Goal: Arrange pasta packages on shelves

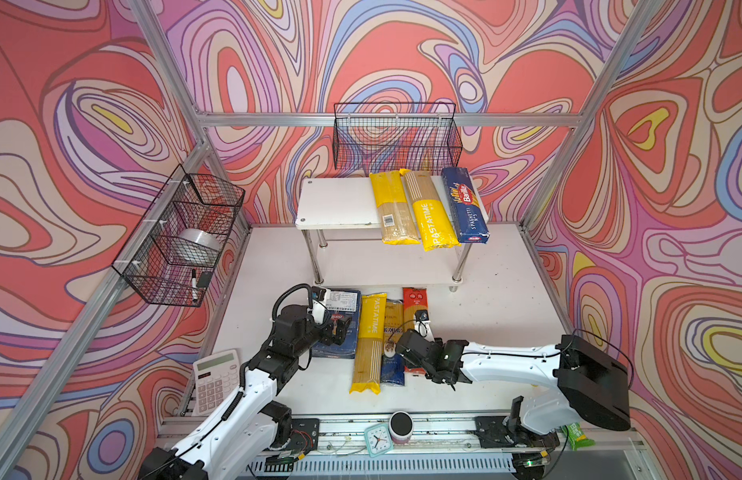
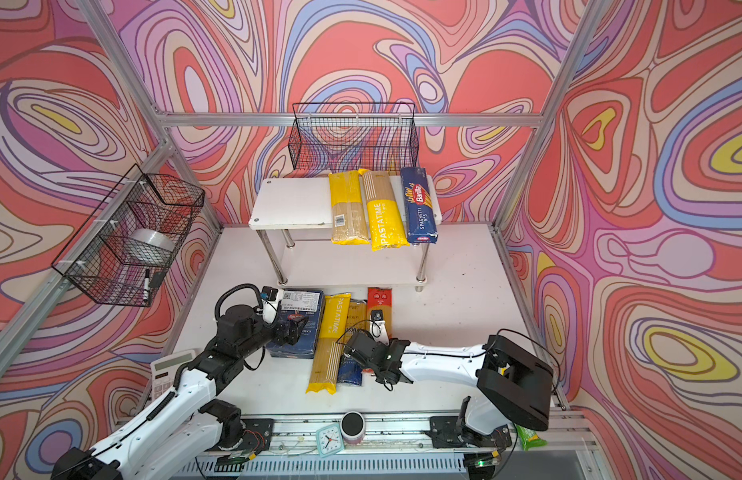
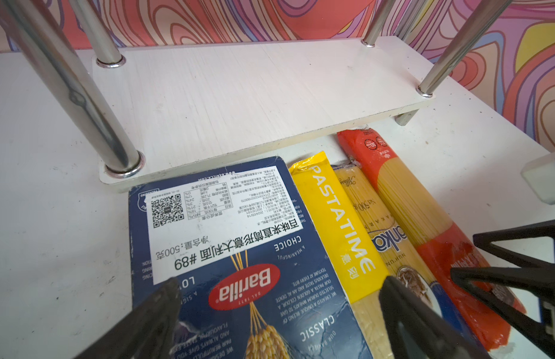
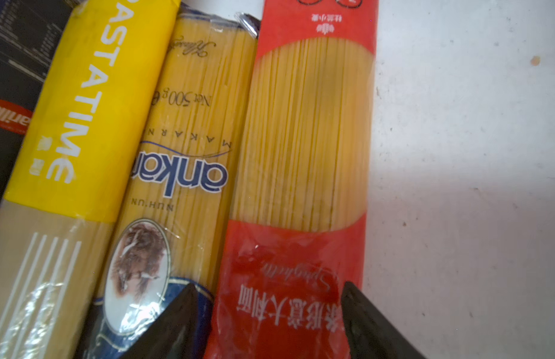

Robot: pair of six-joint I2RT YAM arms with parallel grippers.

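On the upper shelf [image 1: 335, 200] lie two yellow Pastatime packs [image 1: 391, 204] and a blue Barilla pack [image 1: 464, 204]. In front on the table are a blue Barilla box [image 3: 241, 257], a yellow Pastatime pack [image 4: 74, 113], an Ankara pack [image 4: 169, 179] and a red spaghetti pack [image 4: 295, 167]. My left gripper is open over the box. My right gripper is open just above the lower end of the red pack, fingertips near both its sides.
The lower shelf [image 3: 247, 89] is empty. Wire baskets [image 1: 179, 232] hang at left and back. A calculator [image 1: 215, 384], mug [image 1: 400, 425] and clock [image 1: 378, 440] sit at the front. The table's right side is clear.
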